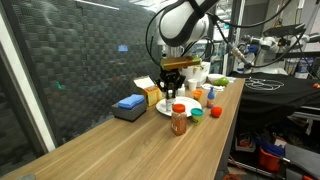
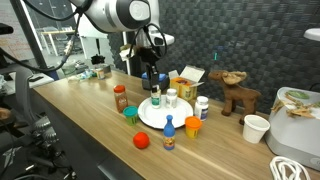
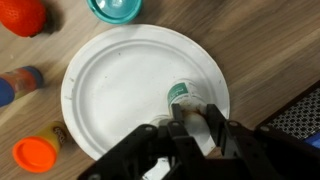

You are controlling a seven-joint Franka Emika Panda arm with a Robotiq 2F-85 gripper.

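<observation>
A small white bottle with a green label (image 2: 155,99) is upright over the white plate (image 2: 151,122), at the plate's edge nearest the wall. My gripper is shut on its upper part; the fingers and pale top overlap in the wrist view. In exterior view 1 the bottle (image 1: 169,99) hangs straight below the gripper (image 1: 169,88). Whether its base touches the plate cannot be told. Another white bottle (image 2: 171,98) stands close beside it, mostly hidden under the gripper in the wrist view.
Around the plate are a red-lidded jar (image 1: 179,120), a teal cup (image 2: 130,116), a red ball (image 2: 141,141), a blue bottle (image 2: 168,133) and an orange cup (image 2: 193,127). Behind are a yellow box (image 2: 187,82) and a dark bin (image 1: 130,108). The near table stretch is clear.
</observation>
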